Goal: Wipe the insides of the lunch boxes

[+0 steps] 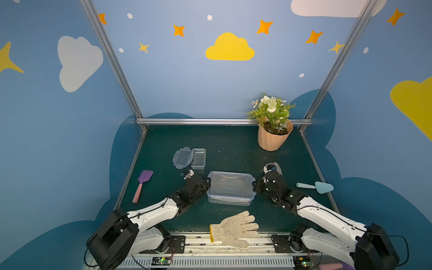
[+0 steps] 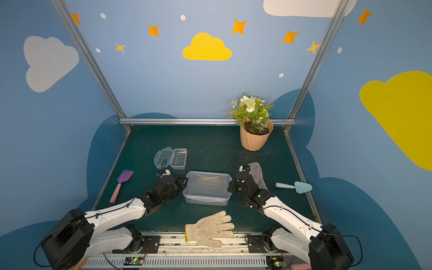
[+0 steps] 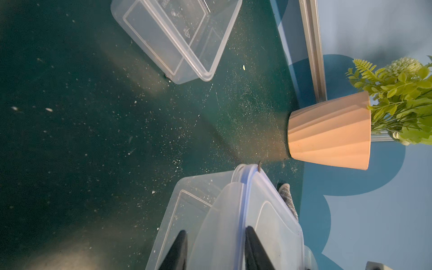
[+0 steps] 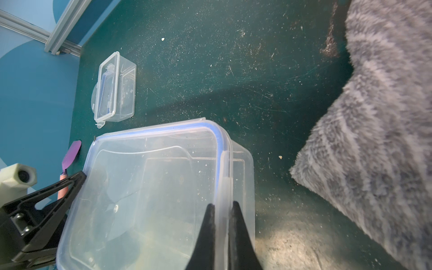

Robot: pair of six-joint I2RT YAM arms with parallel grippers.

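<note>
The large clear lunch box (image 1: pixel 231 186) sits mid-table with its blue-sealed lid (image 4: pixel 148 193) on top. At its left edge, my left gripper is shut on the lid's side flap, one finger on each side. Across from it, my right gripper has closed on the thin right flap of the same lid. Farther back left stands the small lunch box (image 1: pixel 198 158), open and apparently empty, with its lid (image 1: pixel 182 158) lying beside it. A grey cloth (image 4: pixel 382 126) lies right of the large box, partly hidden by my right arm in the top left view.
A potted plant (image 1: pixel 272 130) stands at the back right. A purple spatula (image 1: pixel 143 182) lies at far left, a pale blue one (image 1: pixel 317 186) at far right. A work glove (image 1: pixel 234 228) rests at the front edge. Back centre is clear.
</note>
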